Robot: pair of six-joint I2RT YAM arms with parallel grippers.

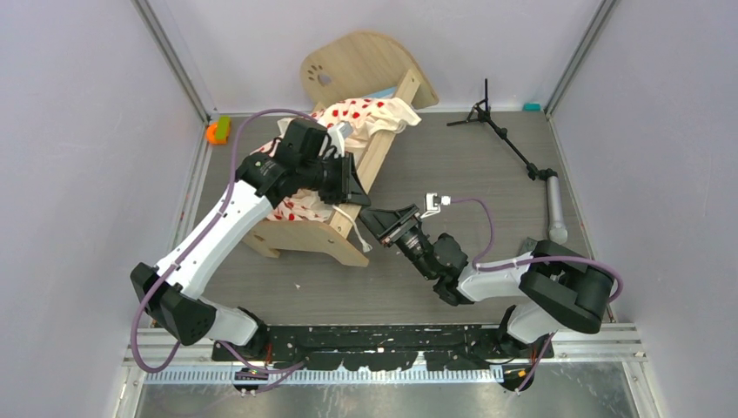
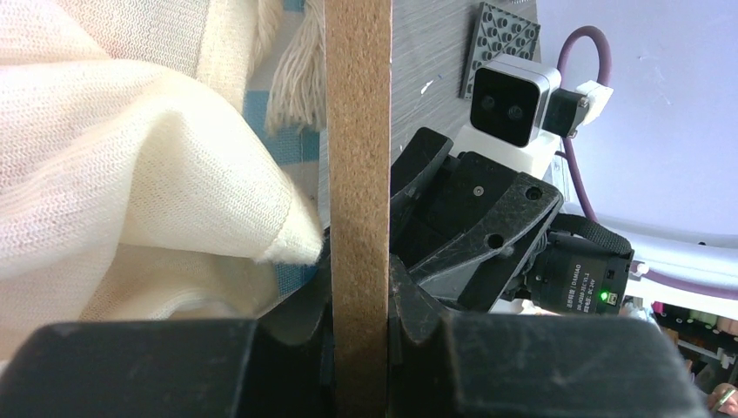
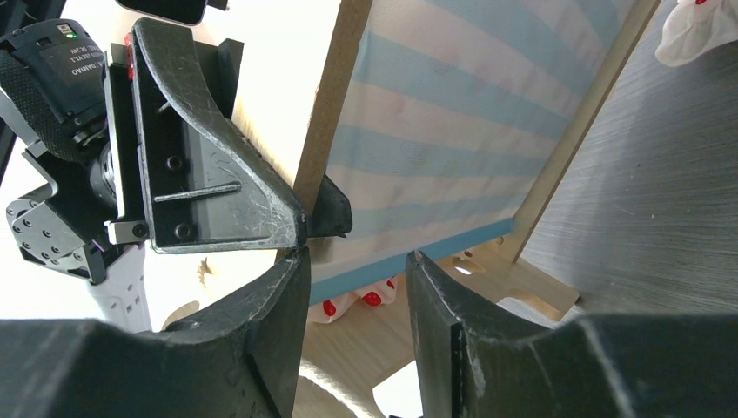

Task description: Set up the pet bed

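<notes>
The wooden pet bed, with a paw cut-out in its headboard (image 1: 370, 63), stands askew on the left half of the floor. My left gripper is shut on its side rail (image 2: 358, 157), close to the footboard (image 1: 300, 237). In the right wrist view the left fingers (image 3: 235, 196) straddle the rail's edge. Cream cloth with red hearts (image 1: 357, 113) lies bunched over the bed. Just beyond the rail's outer side, my right gripper has its fingers apart with nothing visible between them. Pale blue striped fabric (image 3: 435, 131) spans the bed frame.
A white cord (image 1: 354, 228) hangs off the footboard corner, close to my right gripper. At the right lie a black stand (image 1: 505, 135) with a grey cylinder (image 1: 557, 213). An orange-green toy (image 1: 218, 131) sits at the back left. Floor between bed and stand is clear.
</notes>
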